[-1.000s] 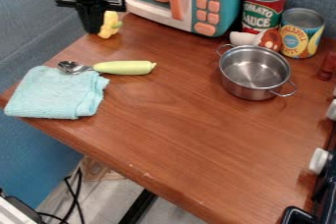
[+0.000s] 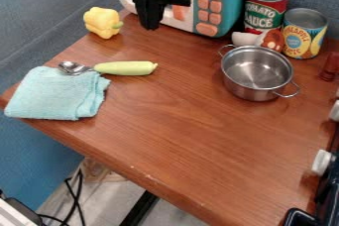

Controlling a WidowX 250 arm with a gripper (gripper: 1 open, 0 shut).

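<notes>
My gripper [image 2: 150,17] hangs at the top, in front of the toy microwave [image 2: 212,7], right of and higher than a yellow toy [image 2: 102,22] on the table; whether its fingers are open or shut is unclear. A spoon [image 2: 74,67] with a pale green handle lies by a folded blue cloth [image 2: 57,94]. A steel pot [image 2: 257,77] sits to the right.
A tomato sauce can [image 2: 264,8], another can [image 2: 302,35], a toy food piece [image 2: 271,40] and a red shaker [image 2: 332,67] crowd the back right. Dark appliances edge the right side. The table's front and middle [image 2: 185,151] are clear.
My gripper has moved right and up from beside the yellow toy to in front of the microwave. The yellow toy is now fully in view.
</notes>
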